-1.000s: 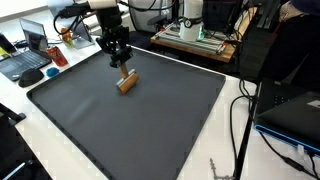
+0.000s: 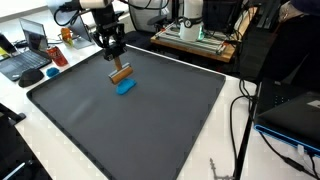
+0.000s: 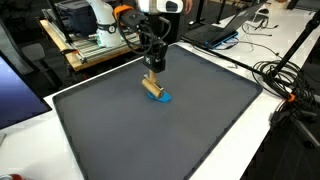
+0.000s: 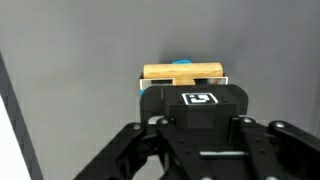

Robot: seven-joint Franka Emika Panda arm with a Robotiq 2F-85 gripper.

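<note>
A wooden mallet-like piece (image 2: pixel 121 74), a short round bar on an upright stick, hangs from my gripper (image 2: pixel 116 57), which is shut on the stick. Exterior view 2 shows the wooden bar (image 3: pixel 152 84) slanting just in front of and partly over a small blue object (image 3: pixel 160 96) on the dark mat. That same blue object (image 2: pixel 126 87) lies to the near side of the bar in exterior view 1. From the wrist, the bar (image 4: pixel 183 72) sits crosswise beyond the dark gripper body, with only slivers of blue around it. Whether bar and blue object touch, I cannot tell.
The grey mat is clear around the blue object. Behind it stand a laptop (image 2: pixel 35 38) and a small blue item (image 2: pixel 52 72) near the white edge. Cables (image 3: pixel 275 75) and another laptop (image 3: pixel 215 32) lie beyond the mat in exterior view 2.
My gripper and the wooden piece have shifted back and to the left in exterior view 1. The blue object, hidden behind the bar a second ago, now shows in front of it.
</note>
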